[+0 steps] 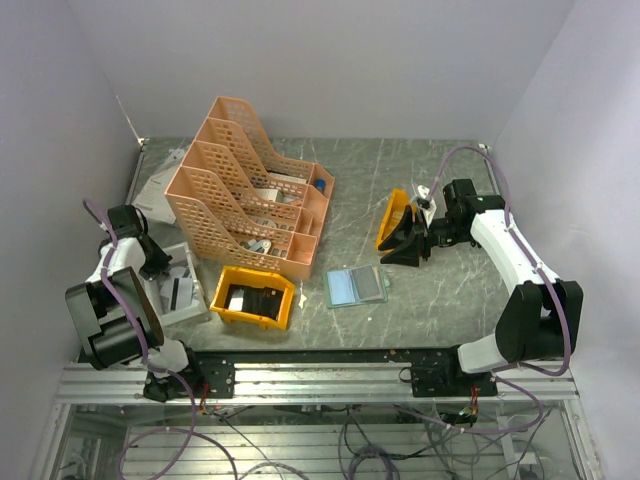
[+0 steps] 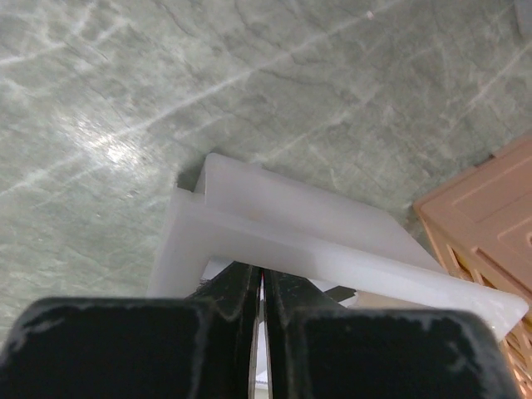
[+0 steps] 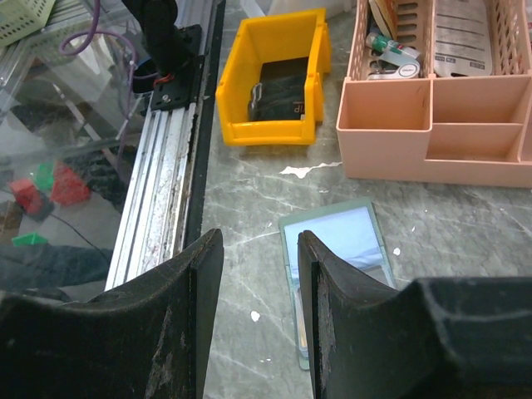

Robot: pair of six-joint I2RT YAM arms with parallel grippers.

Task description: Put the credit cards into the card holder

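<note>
The card holder point(image 1: 342, 287), open flat with a pale blue and a grey side in a greenish border, lies on the table in the middle. It also shows in the right wrist view. At the far left, my left gripper point(image 1: 160, 263) reaches into a white tray point(image 1: 186, 317) with dark-striped cards point(image 1: 181, 293). Its fingertips are shut on what looks like a white card point(image 2: 320, 285) with a dark stripe, mostly hidden behind the fingers. My right gripper hangs open and empty above and to the right of the holder.
A yellow bin point(image 1: 226, 313) with dark items stands between tray and holder. Behind it rises a tall peach organizer point(image 1: 224, 185), close beside the tray. A second yellow bin point(image 1: 393, 217) is near the right gripper. The table front right is bare.
</note>
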